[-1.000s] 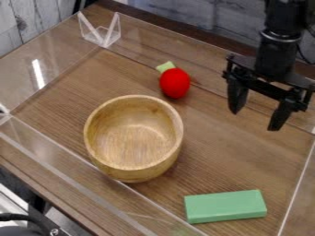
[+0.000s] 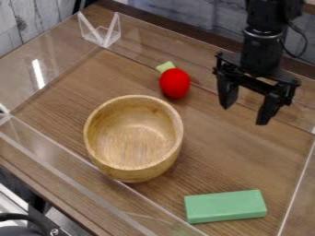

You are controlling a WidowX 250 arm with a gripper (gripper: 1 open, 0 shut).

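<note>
My black gripper hangs over the right side of the wooden table, its fingers apart with nothing visible between them. To its left a red ball-like object rests on the table, with a small light green piece just behind it. A large tan bowl stands at the middle left, and a green rectangular block lies at the front right.
A clear plastic object is at the back left. The table is bare between the gripper and the green block, and also at the far left.
My gripper has shifted slightly to the left, toward the red object. The objects on the table look unmoved.
</note>
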